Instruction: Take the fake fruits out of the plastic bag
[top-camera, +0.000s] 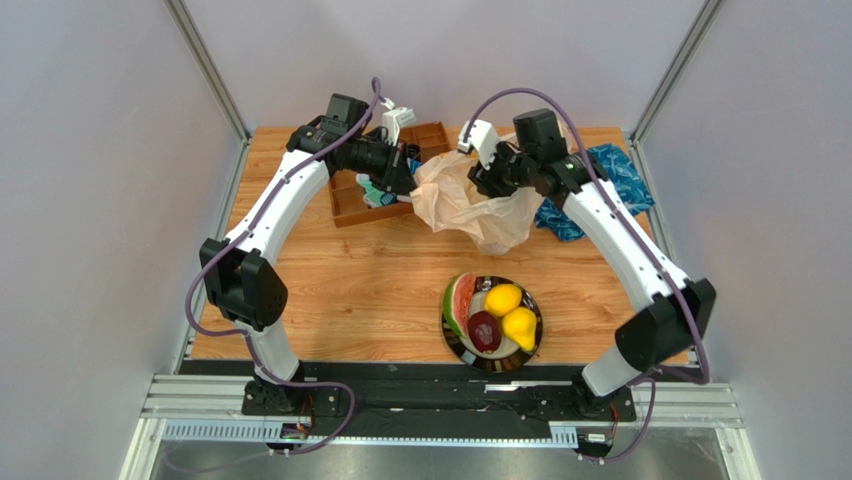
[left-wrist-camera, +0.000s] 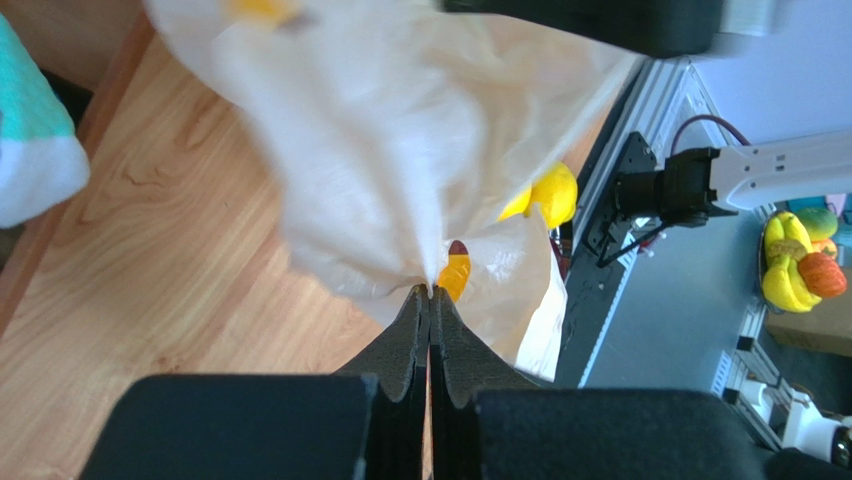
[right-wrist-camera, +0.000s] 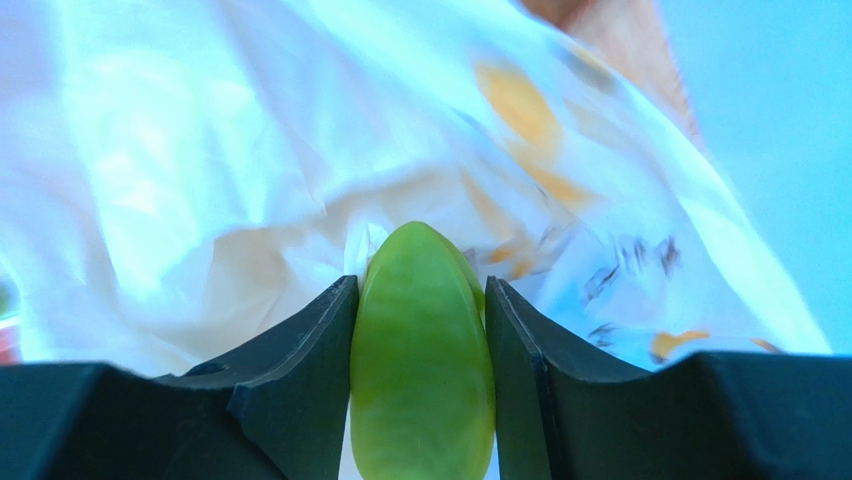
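Observation:
A crumpled, translucent plastic bag hangs between my grippers. My left gripper is shut on a pinched edge of it, shown at the tips in the left wrist view. My right gripper is over the bag, shut on a green, pointed fake fruit, seen in the right wrist view against blurred plastic. A plate near the front edge holds a watermelon slice, a dark red fruit and two yellow fruits.
A wooden compartment tray with teal items sits at the back left. Crumpled blue plastic lies at the back right. The left and front of the table are clear, apart from the plate and tray.

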